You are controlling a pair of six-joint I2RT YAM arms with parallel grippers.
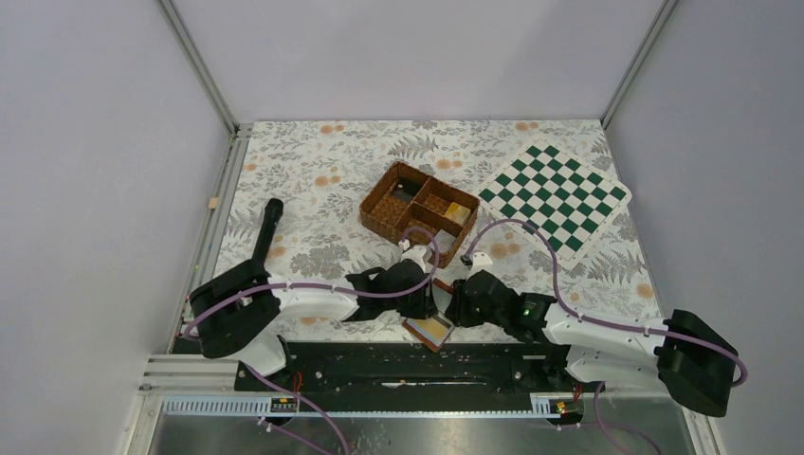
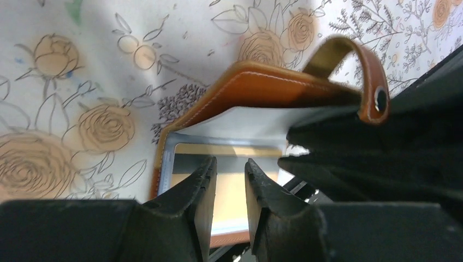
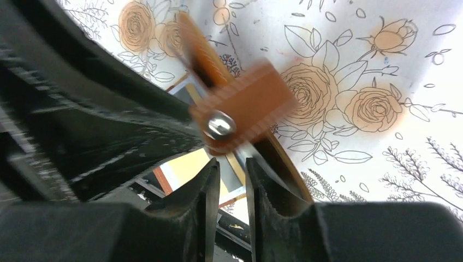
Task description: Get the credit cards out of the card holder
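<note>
The brown leather card holder (image 1: 431, 331) is at the table's front edge, between my two grippers. Its flaps stand spread, and a yellow card (image 2: 188, 188) shows inside a grey-edged pocket in the left wrist view. My left gripper is shut on the card holder, its fingers slightly apart with the holder between them. The strap with its metal snap (image 3: 221, 125) rises close to the camera in the right wrist view. My right gripper is part open over the holder's right side; whether it touches the leather cannot be told.
Behind the grippers stands a divided wicker basket (image 1: 381, 230) with items inside. A green-white checkered board (image 1: 555, 201) lies at the back right, and a black stick-like object (image 1: 268, 227) at the left. The patterned cloth (image 1: 313, 190) is free at the back left.
</note>
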